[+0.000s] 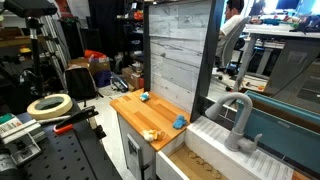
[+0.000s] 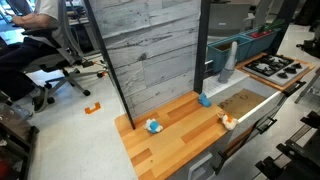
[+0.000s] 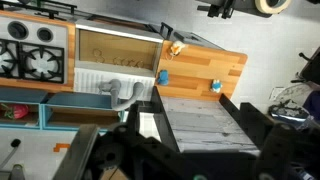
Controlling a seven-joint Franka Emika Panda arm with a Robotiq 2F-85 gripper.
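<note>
My gripper hangs high over the toy-kitchen set in the wrist view, its dark fingers spread wide with nothing between them. Below it, on a wooden counter [image 3: 204,86], lie a blue object [image 3: 163,77], an orange-and-white object [image 3: 177,48] and a small blue-and-white object [image 3: 216,86]. Exterior view 2 has the same three: the blue object [image 2: 204,100] by the open drawer [image 2: 240,103], the orange-and-white object [image 2: 228,121] at the counter's front edge, and the blue-and-white object [image 2: 153,126] toward the left end. The drawer has several gold rings inside.
A grey faucet [image 1: 240,118] stands beside the drawer, with a stove [image 3: 38,55] farther along. Behind the counter rises a whitewashed plank panel [image 2: 160,58] with a dark post [image 2: 200,45]. A tape roll [image 1: 48,105] lies near the arm's base. Much of the counter is bare.
</note>
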